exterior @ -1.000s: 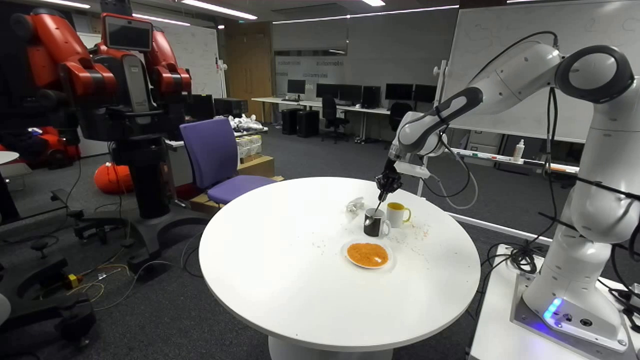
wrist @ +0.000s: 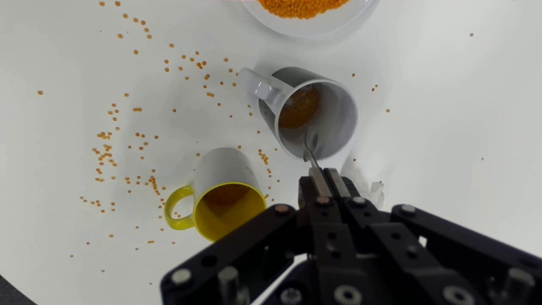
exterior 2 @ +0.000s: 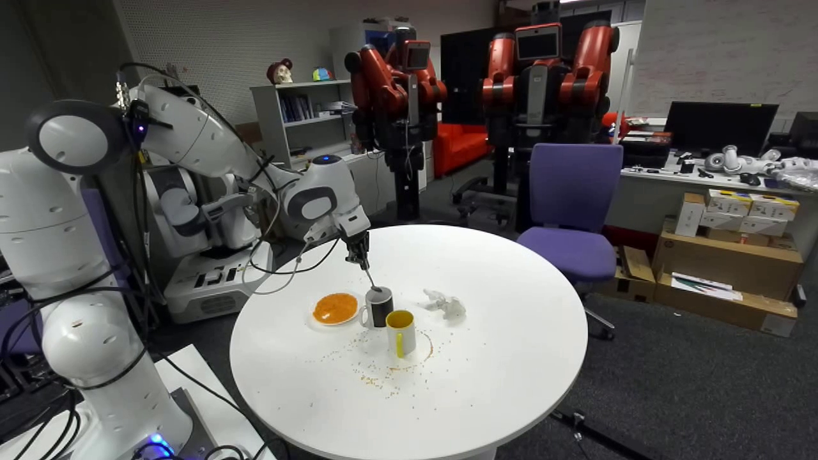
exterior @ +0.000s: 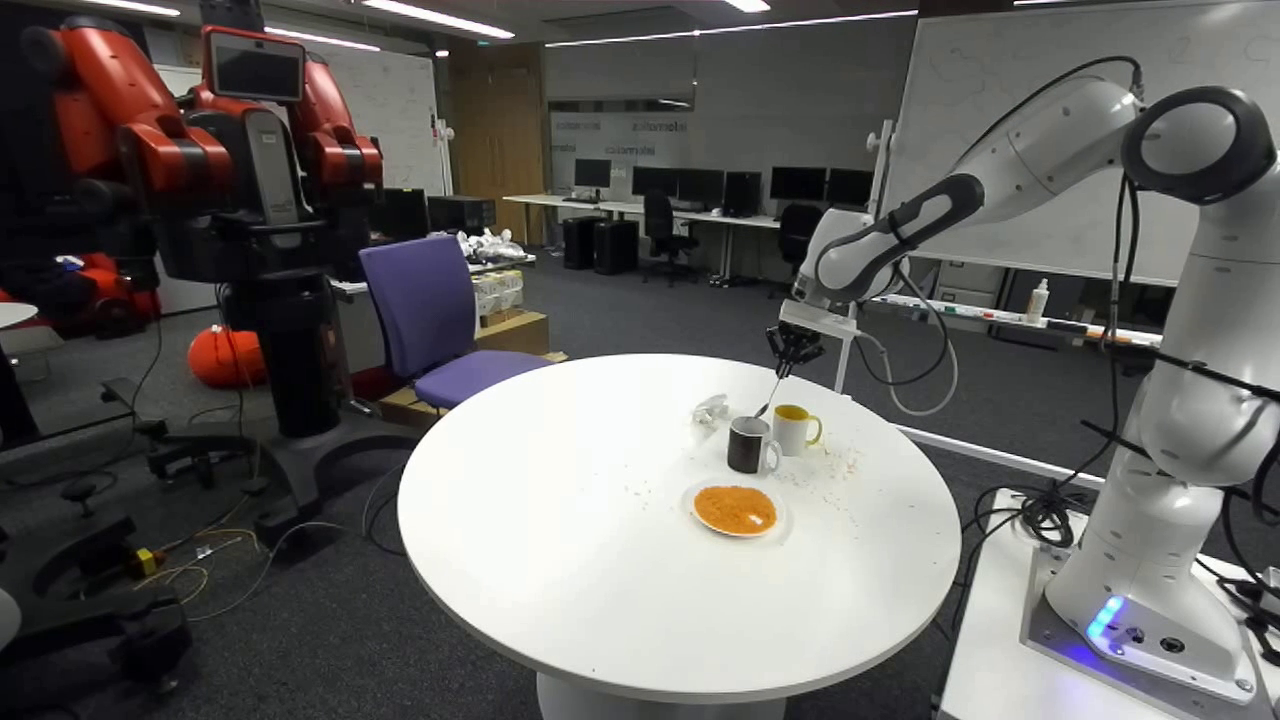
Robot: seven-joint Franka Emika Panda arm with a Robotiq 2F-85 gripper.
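A spoon is pinched by its handle in my gripper, which is shut on it. Its bowl end reaches over the rim and into the mouth of the black mug, whose inside is white-grey with orange grains at the bottom. Beside that mug stands a white mug with a yellow inside and handle; some orange grains show within it too. A white plate heaped with orange grains lies on the other side of the black mug.
Loose orange grains are scattered on the white round table around the mugs. Crumpled clear plastic lies near the black mug. The table's far side from my arm is bare. A purple chair stands at the edge.
The gripper has risen and shifted slightly right in exterior view 1, with the spoon in it. The wrist has tilted. Both mugs and the plate stay in place.
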